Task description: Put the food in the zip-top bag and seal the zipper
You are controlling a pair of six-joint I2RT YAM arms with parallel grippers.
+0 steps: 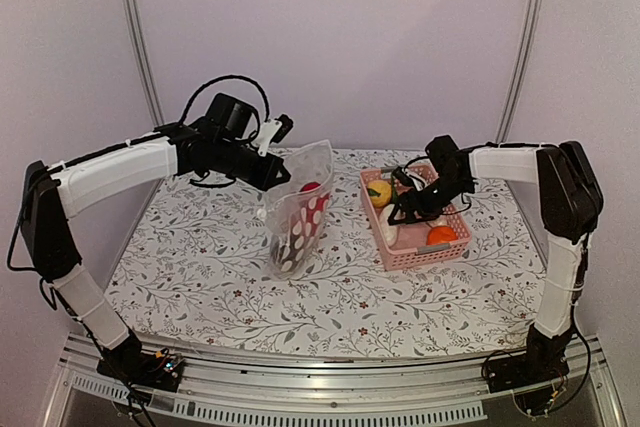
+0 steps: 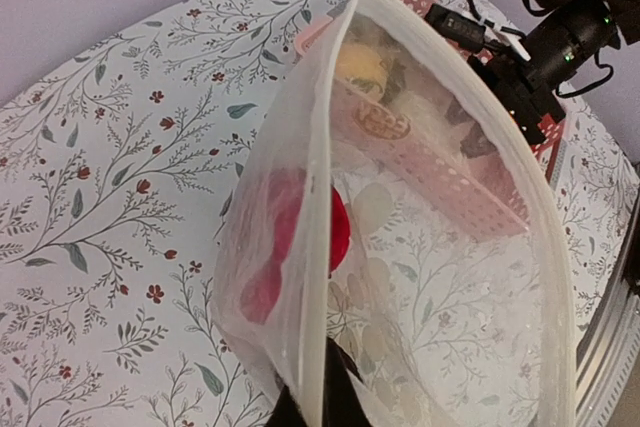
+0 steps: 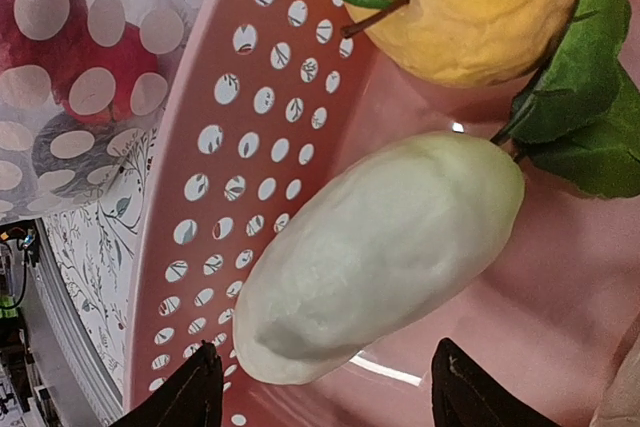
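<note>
A clear zip top bag (image 1: 297,222) with white dots stands with its mouth spread, and a red item (image 2: 340,230) shows inside it. My left gripper is shut on the bag's rim, holding it upright. Inside the pink basket (image 1: 425,255), my right gripper is open, a finger to either side of the lower end of a white, leafy-topped vegetable (image 3: 385,247). Its fingers (image 3: 185,392) do not appear to touch it. In the top view the right gripper covers part of the basket.
Also in the basket are a yellow-orange fruit (image 3: 470,7) with a leaf and an orange fruit (image 1: 441,235). The perforated basket wall (image 3: 215,147) runs close along the vegetable's left side. Patterned table (image 1: 270,317) in front is clear.
</note>
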